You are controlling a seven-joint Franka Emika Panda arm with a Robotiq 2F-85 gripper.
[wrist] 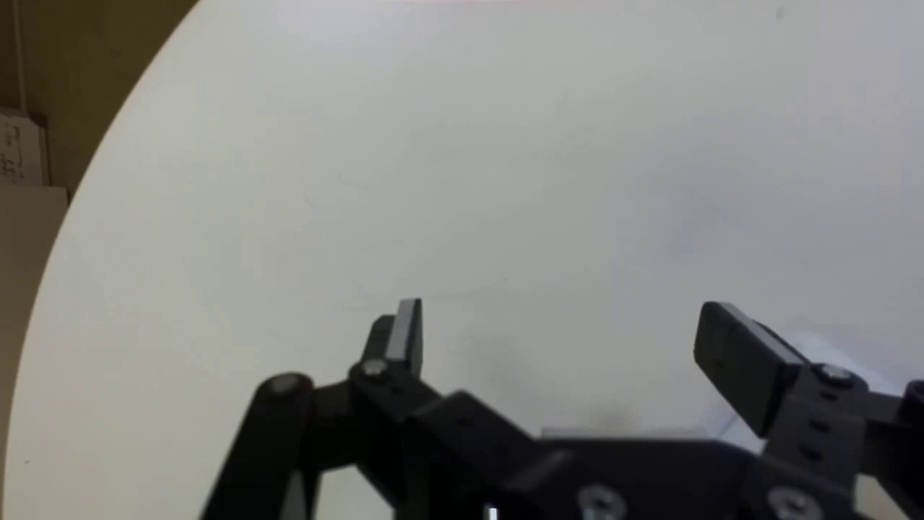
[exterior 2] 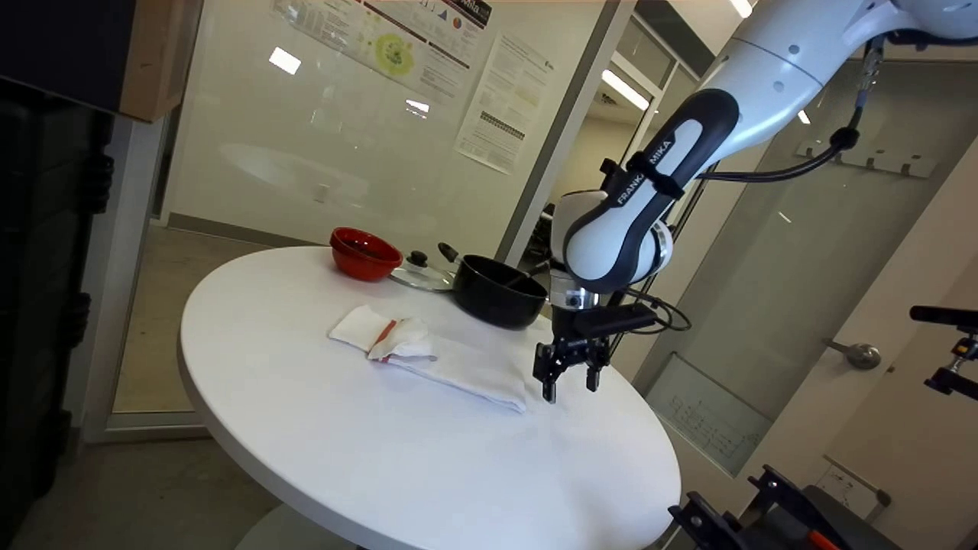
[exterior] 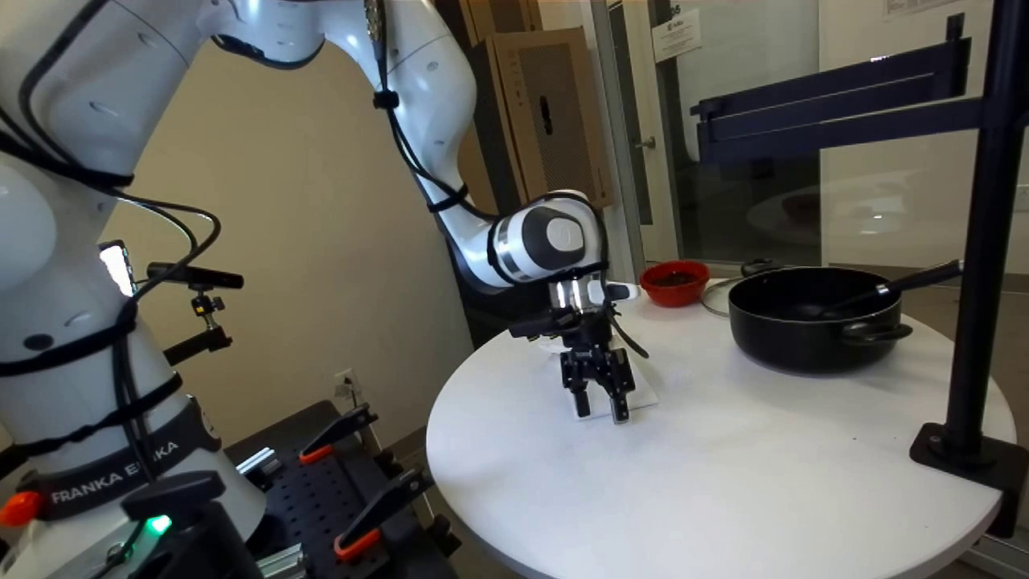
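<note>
A white towel [exterior 2: 472, 370] with a red stripe lies folded on the round white table [exterior 2: 302, 403], one bunched part [exterior 2: 404, 339] resting on top. My gripper [exterior 2: 571, 391] hangs above the table by the towel's near end, fingers apart and empty. In exterior view 1 the gripper [exterior: 600, 410] stands in front of the towel [exterior: 644, 391] and hides much of it. The wrist view has bare table between the fingers, with a pale strip [wrist: 831, 360], perhaps the towel's edge, behind the right finger.
A black pot [exterior: 810, 323] with a utensil in it stands toward the table's back right. Beside it are a glass lid [exterior 2: 423, 275] and a red bowl [exterior: 675, 281]. A black post [exterior: 979, 241] rises at the right edge. The table's front is clear.
</note>
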